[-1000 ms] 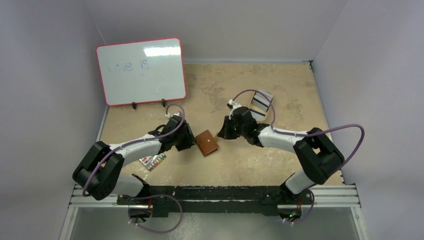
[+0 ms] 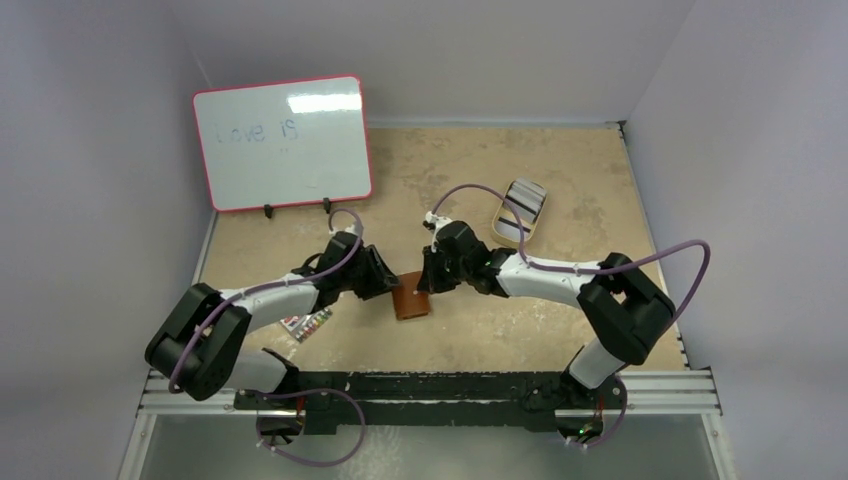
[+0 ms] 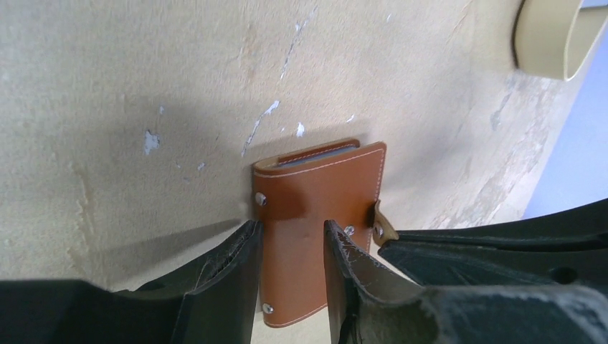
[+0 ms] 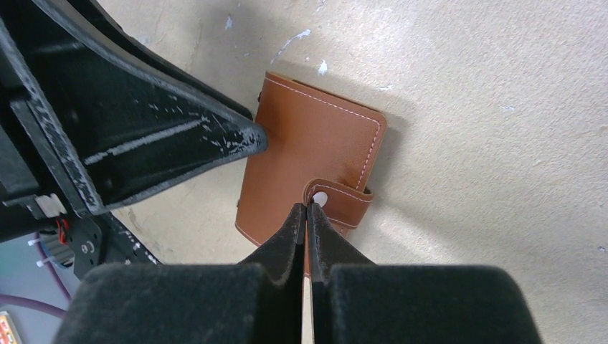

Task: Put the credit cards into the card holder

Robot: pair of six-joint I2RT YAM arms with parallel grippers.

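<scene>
The brown leather card holder [image 2: 411, 298] stands between the two grippers in the top view. At its upper opening, a pale grey-blue layer [image 3: 320, 155] shows in the left wrist view; I cannot tell whether it is a card. My left gripper is part open, one finger by the holder's left edge and the other in front of its face, nothing clasped between them. A strap with a metal snap [image 4: 337, 203] folds from the holder's right edge over its face. My right gripper is shut on the strap's end.
A cream basket [image 2: 520, 212] with grey and white contents sits at the back right. The whiteboard [image 2: 285, 145] fills the back left. Small colourful items [image 2: 305, 323] lie beneath the left forearm. Bare table surrounds the holder's front and right.
The right gripper has moved left and slightly forward to the holder, bringing the strap over its face. The holder has turned more upright in the top view. The left arm has shifted only slightly.
</scene>
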